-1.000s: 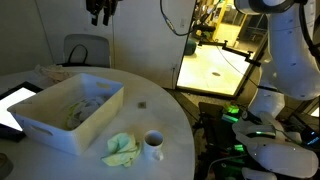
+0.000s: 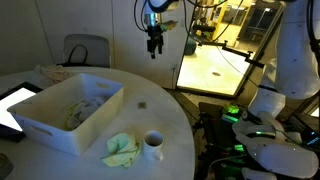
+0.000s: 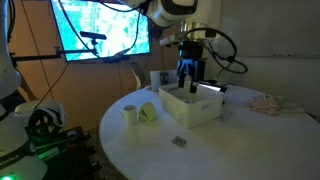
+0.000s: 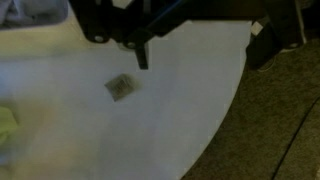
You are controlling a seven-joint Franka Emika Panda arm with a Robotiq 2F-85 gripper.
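Observation:
My gripper [image 2: 154, 52] hangs high beyond the far end of the white table in exterior view 1, clear of everything on it. Its fingers stand apart in the wrist view, one dark finger [image 4: 141, 54] at the middle and the other toward the right; the fingers are open and empty. A small grey square [image 4: 120, 87] lies flat on the table, also visible in exterior view 2. The white box [image 2: 70, 112] holds some light items, hard to make out. Near the table's front are a pale green cloth [image 2: 122, 150] and a white mug [image 2: 153, 145].
A dark-framed screen [image 2: 12, 108] lies left of the box. Behind the table stand a chair [image 2: 87, 49] and a patterned cloth [image 3: 265, 104]. The table's curved edge [image 4: 222, 120] borders carpet. Bare tabletop surrounds the grey square.
In exterior view 1 the gripper has moved to the right and lower across the far side. The box, cloth and mug have stayed in place.

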